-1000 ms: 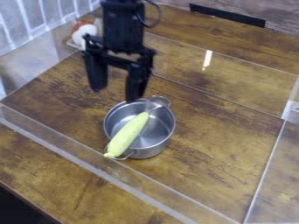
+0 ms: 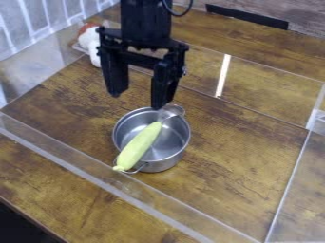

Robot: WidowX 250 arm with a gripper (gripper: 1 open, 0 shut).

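My black gripper (image 2: 140, 85) hangs open over the upper middle of the camera view, its two dark fingers spread above and behind a metal bowl (image 2: 172, 147). A long pale yellow-green object (image 2: 137, 147), like a corn cob or vegetable, lies diagonally in the bowl, its near end resting over the front rim. Nothing shows between the fingers.
A white and red object (image 2: 89, 40) sits at the upper left, partly behind the arm. The wooden surface (image 2: 241, 161) is clear to the right and lower left. Transparent panels edge the left and right sides.
The bowl and the pale object in it look unchanged.
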